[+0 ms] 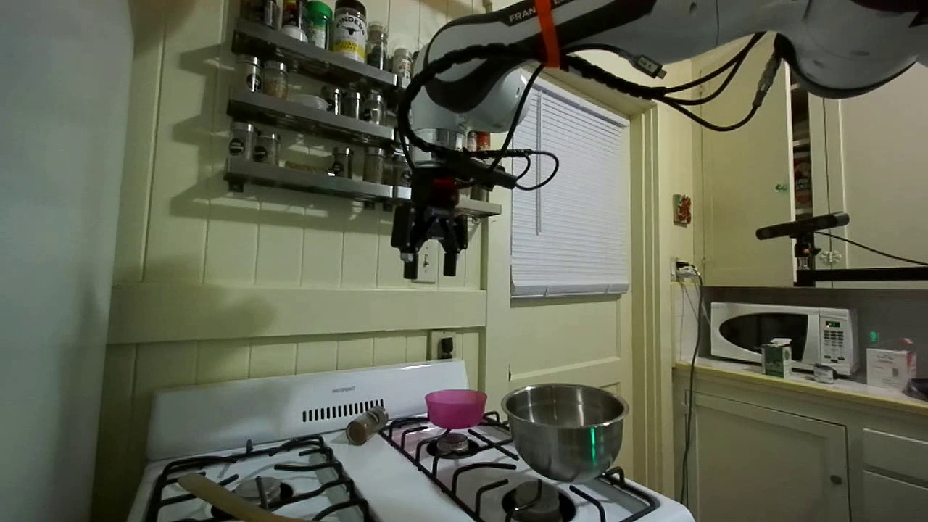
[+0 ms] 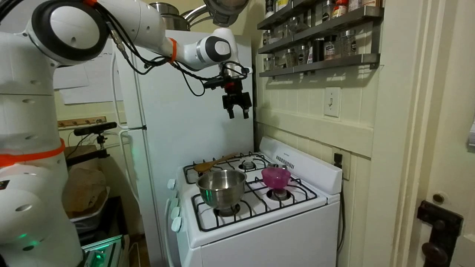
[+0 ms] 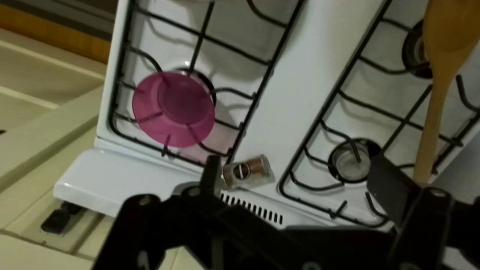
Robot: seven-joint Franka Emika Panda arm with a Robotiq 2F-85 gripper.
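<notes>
High over the stove hangs my gripper (image 1: 428, 268), open and pointing down with empty space between its fingers. A glass spice jar (image 3: 246, 171) with a dark label lies on its side on the white strip between the burner grates, close to the backguard; it shows well below my fingers. On the back burner nearest the door sits a translucent pink bowl (image 2: 276, 177). A large steel bowl (image 1: 565, 431) rests on the front burner on that same side. Across the other grate lies a wooden spoon (image 3: 438, 90).
Spice shelves (image 1: 313, 122) full of jars are on the wall behind the stove, close to the arm in the first exterior view. The fridge (image 2: 196, 98) stands beside the stove. The stove's backguard (image 1: 304, 404) rises behind the burners. Open air lies between gripper and stovetop.
</notes>
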